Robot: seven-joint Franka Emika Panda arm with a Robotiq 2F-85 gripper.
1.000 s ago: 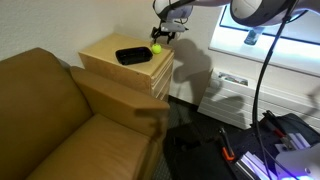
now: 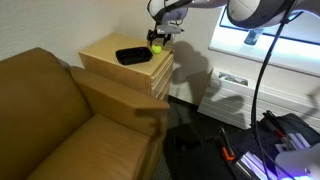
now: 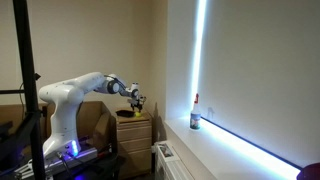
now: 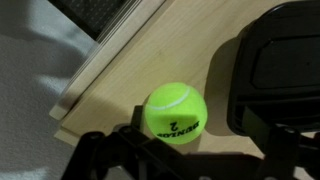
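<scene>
A yellow-green tennis ball [image 4: 176, 112] rests on the wooden cabinet top [image 4: 165, 55], close to its edge. Beside it lies a black tray [image 4: 285, 75], also visible as a dark tray [image 2: 134, 55] in exterior view 1. My gripper is open, its fingers spread to either side of the ball in the wrist view, with a gap around it. Exterior view 1 has the gripper [image 2: 159, 39] just over the ball [image 2: 156, 49]; whether the fingertips reach down beside it, I cannot tell.
A brown sofa [image 2: 60, 120] stands in front of the cabinet. The white radiator [image 2: 228, 97] is to the cabinet's right, below the window. On the windowsill stands a spray bottle [image 3: 195, 113]. A bare patch of cabinet top lies left of the tray.
In exterior view 1 my gripper has shifted slightly left and lower, nearer the ball. The ball and the tray have not visibly moved.
</scene>
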